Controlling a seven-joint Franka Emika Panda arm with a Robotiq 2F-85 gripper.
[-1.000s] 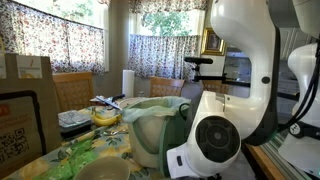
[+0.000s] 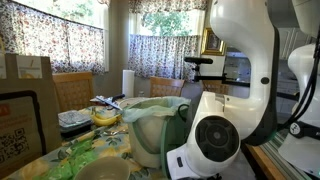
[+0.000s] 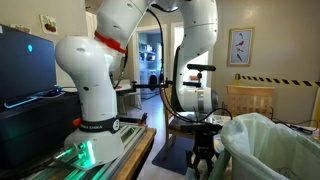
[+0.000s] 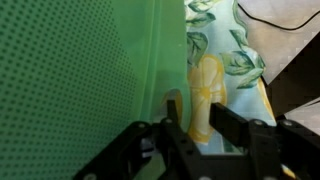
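My gripper is low over the table, right beside the outer wall of a pale green bin (image 4: 80,90). In the wrist view its dark fingers show at the bottom edge, one against the bin's side and the other over the cloth. A yellow and white patch shows between and beyond the fingertips; whether it is an object or the cloth's print is unclear. The second exterior view shows the gripper (image 3: 203,160) pointing down next to the bin (image 3: 265,145). From the first exterior view, the arm's wrist (image 2: 213,138) hides the fingertips.
A leaf-patterned tablecloth (image 4: 222,45) covers the table. Left of the bin are a tan bowl (image 2: 103,169), green packets (image 2: 82,152), bananas (image 2: 105,117) and a cardboard box (image 2: 25,115). A paper towel roll (image 2: 128,83) stands farther back.
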